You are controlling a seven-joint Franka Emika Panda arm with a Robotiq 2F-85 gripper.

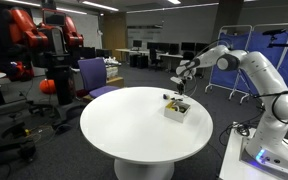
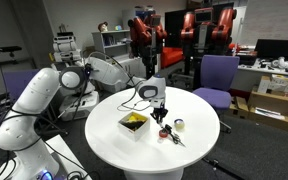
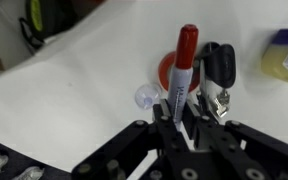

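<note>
A white marker with a red cap (image 3: 184,55) stands out from between the fingertips of my gripper, which is shut on it. In the second exterior view the gripper (image 2: 158,109) hangs over the table beside a white box (image 2: 125,125). The box (image 3: 74,35) fills the upper left of the wrist view. Under the marker lie a small round red-orange thing (image 3: 165,72), black keys (image 3: 221,68) and a small clear round piece (image 3: 147,96). A jar with yellowish contents (image 3: 287,58) stands to their right.
The box holds yellow and black items (image 2: 136,119). A dark, thin item (image 2: 200,161) lies near the right side of the round white table. Much of the tabletop (image 1: 124,115) is bare.
</note>
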